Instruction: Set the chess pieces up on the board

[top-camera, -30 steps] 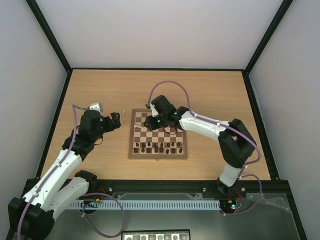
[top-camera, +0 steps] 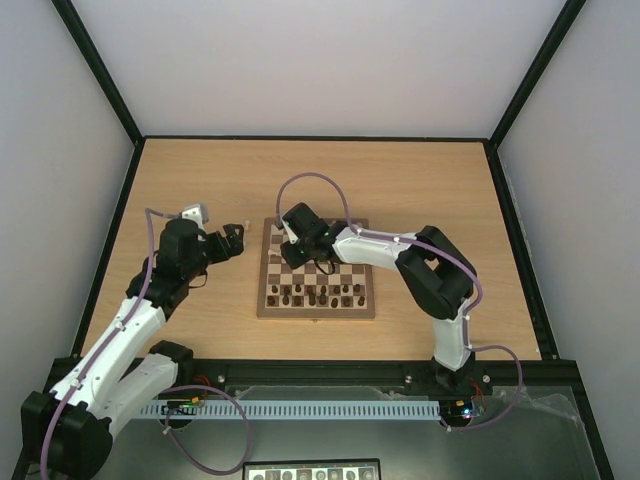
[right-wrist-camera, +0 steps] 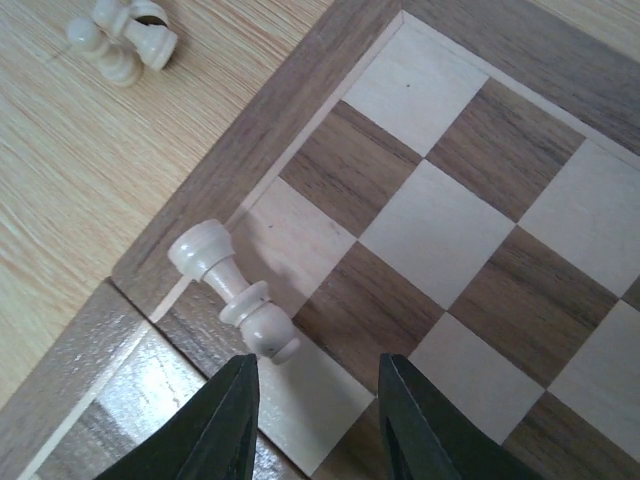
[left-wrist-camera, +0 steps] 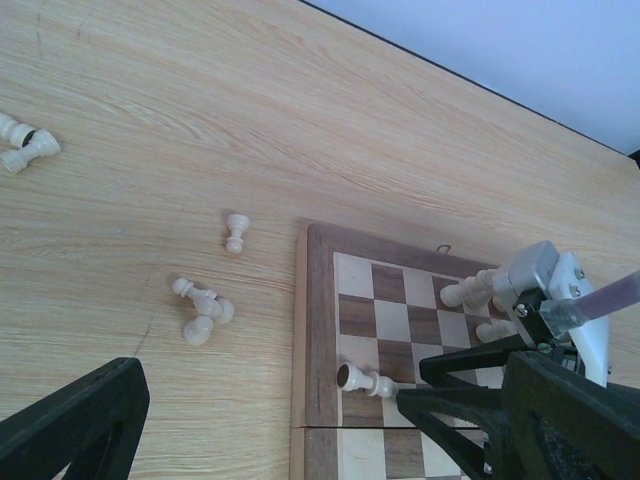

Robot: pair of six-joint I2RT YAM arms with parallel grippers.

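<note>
A white chess piece (right-wrist-camera: 240, 292) lies on its side on the board (right-wrist-camera: 392, 216), its base over the frame strip, its head toward my right gripper. That gripper is open, its fingers apart; the piece's head is just beyond the left fingertip, and nothing is between them. In the left wrist view the same fallen piece (left-wrist-camera: 368, 380) lies close to the right gripper's dark fingers (left-wrist-camera: 450, 395). My left gripper (top-camera: 236, 240) stands wide open and empty, left of the board. Dark pieces (top-camera: 318, 295) stand in rows on the board's near side.
Loose white pieces lie on the table left of the board: a small one (left-wrist-camera: 236, 232), a touching group (left-wrist-camera: 205, 309) and another group (left-wrist-camera: 25, 142). Some white pieces (left-wrist-camera: 470, 288) stand at the board's far side, beside the right arm. The table's far area is clear.
My right arm has moved left across the board, bringing its gripper to the fallen white piece near the left edge. The left arm has barely shifted.
</note>
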